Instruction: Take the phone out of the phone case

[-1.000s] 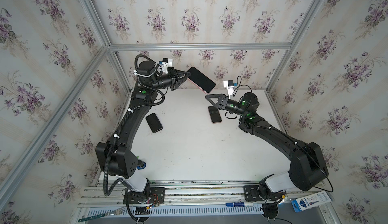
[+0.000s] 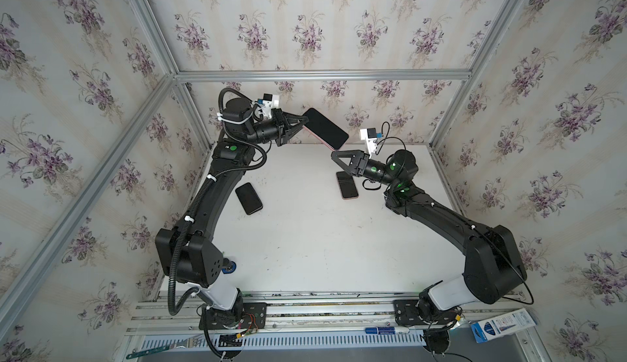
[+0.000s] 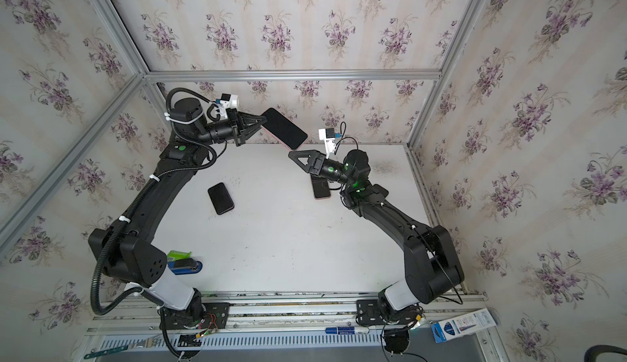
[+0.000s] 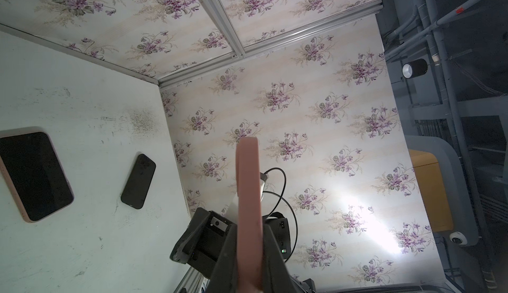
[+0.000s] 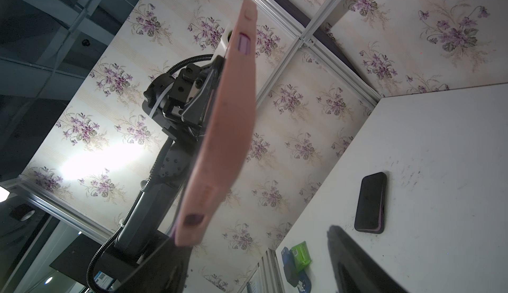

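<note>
A black-screened phone (image 2: 325, 128) in a pink case (image 5: 222, 134) hangs tilted in the air, held at its upper-left end by my left gripper (image 2: 297, 123), which is shut on it. In the left wrist view the case's pink edge (image 4: 248, 208) stands upright between the fingers. My right gripper (image 2: 343, 159) is open just below the lower-right end of the phone, with nothing between its fingers; in the right wrist view that pink end is close above them.
Phones lie on the white table (image 2: 294, 231): one at left (image 2: 249, 198), one (image 2: 347, 184) behind my right gripper, and a small dark one (image 4: 137, 181). A blue object with a green one (image 3: 184, 265) sits at front left. The middle front is clear.
My right arm has shifted very slightly over the last second; my left gripper and the held phone look unmoved.
</note>
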